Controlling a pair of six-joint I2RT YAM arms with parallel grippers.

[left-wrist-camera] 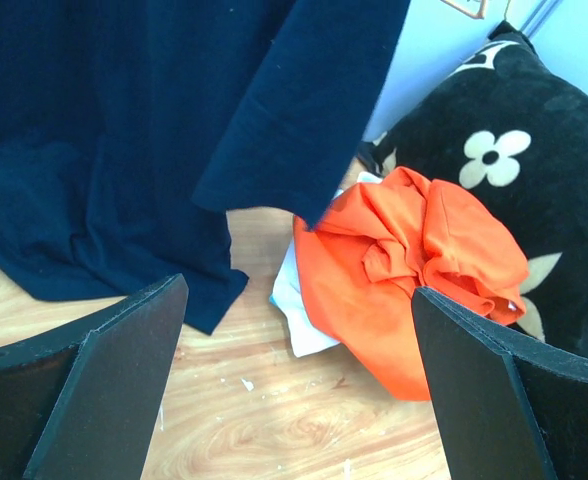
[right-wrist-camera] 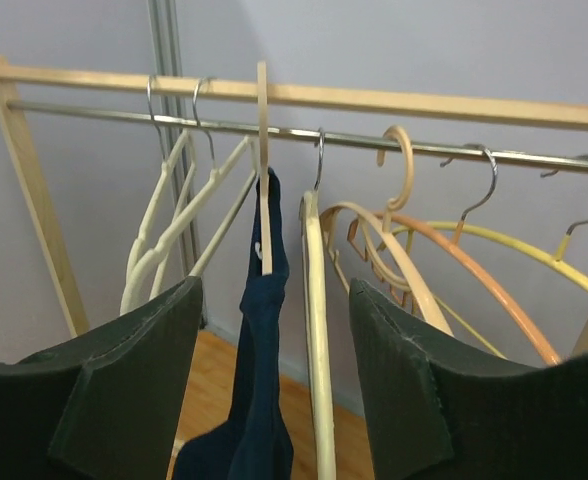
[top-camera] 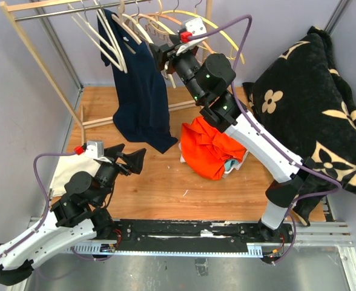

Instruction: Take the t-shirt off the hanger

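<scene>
A dark navy t-shirt (top-camera: 143,100) hangs down from the rack, its lower part reaching the wooden floor. In the right wrist view, cloth of the shirt (right-wrist-camera: 264,350) is gathered around a pale wooden hanger (right-wrist-camera: 264,190), seen edge-on. My right gripper (top-camera: 161,56) is up near the hangers, fingers apart; the shirt and hangers appear between its fingers, with no grip visible. Low at the front left, my left gripper (top-camera: 135,160) stands open and empty. Beyond its fingers (left-wrist-camera: 124,370), the hem (left-wrist-camera: 264,180) shows.
Other hangers (right-wrist-camera: 317,330) crowd the rack's metal rail (right-wrist-camera: 354,141) on both sides of the shirt. Orange cloth (top-camera: 208,148) lies in a heap on the floor. A black floral cushion (top-camera: 305,103) fills the right side. Front floor is clear.
</scene>
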